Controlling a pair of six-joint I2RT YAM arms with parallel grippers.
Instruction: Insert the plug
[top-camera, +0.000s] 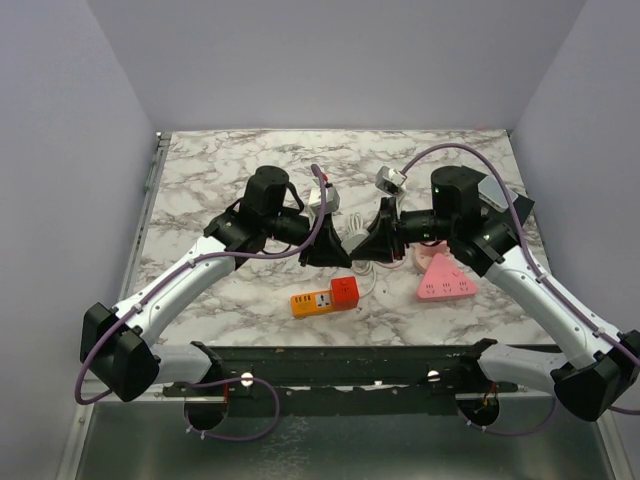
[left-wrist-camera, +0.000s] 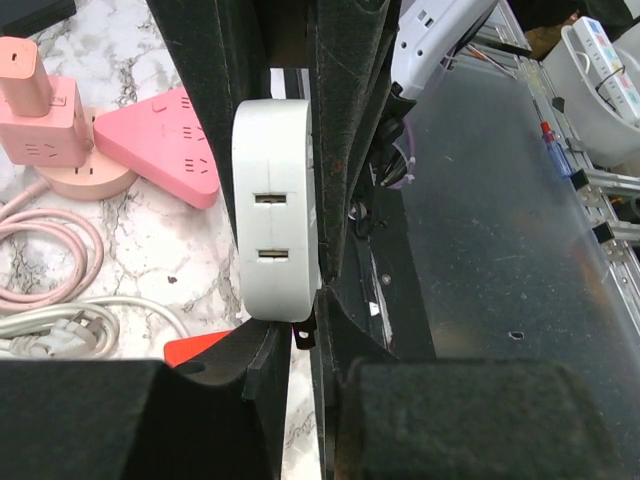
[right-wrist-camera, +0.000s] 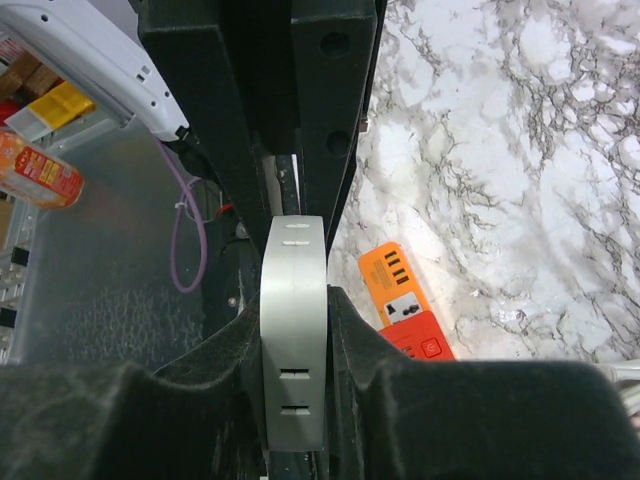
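A white rounded socket piece (left-wrist-camera: 275, 210) with pairs of thin slots hangs above the table between the two grippers. My right gripper is shut on it, one finger along each side. The left gripper is shut with its fingertips right against the near end of the white piece. A small dark piece (left-wrist-camera: 303, 335) shows at those left fingertips, mostly hidden, so its full shape cannot be told. No prongs are inside the slots. From above, the white piece (top-camera: 355, 241) lies between the facing fingertips.
Below lies an orange and red power strip (top-camera: 325, 298). Pink blocks (top-camera: 445, 278) and a dark box (top-camera: 506, 201) are to the right, and a coiled white cable (top-camera: 360, 263) lies under the grippers. The marble table's back and left are clear.
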